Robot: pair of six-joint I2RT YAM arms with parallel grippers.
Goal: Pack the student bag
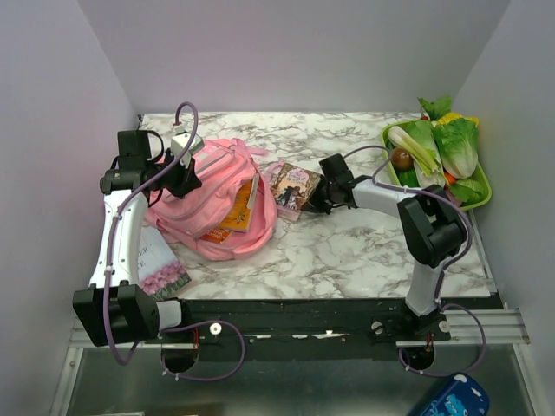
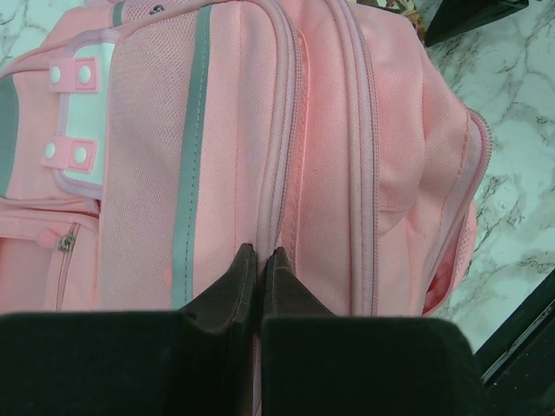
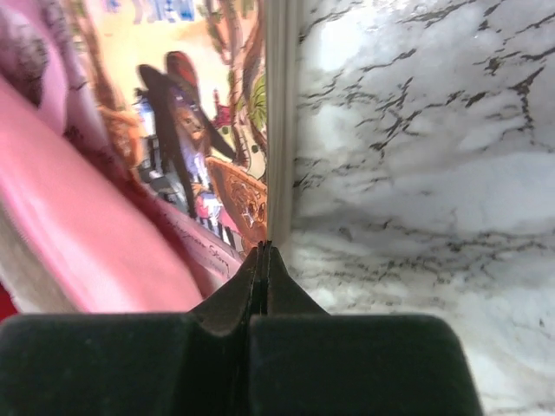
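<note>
The pink bag lies at the left of the table, its opening facing right with orange books inside. My left gripper is shut on the bag's piped seam. A picture-covered book lies flat on the marble, right beside the bag's mouth. In the right wrist view, my right gripper is shut with nothing between its fingers. Its tips are at the near corner of the book, which lies outside them. Part of the cover is hidden by pink fabric.
A green basket of vegetables stands at the back right. Another book with pink flowers lies at the front left, partly under the left arm. Marble is bare in the middle front. A blue item shows below the table's front edge.
</note>
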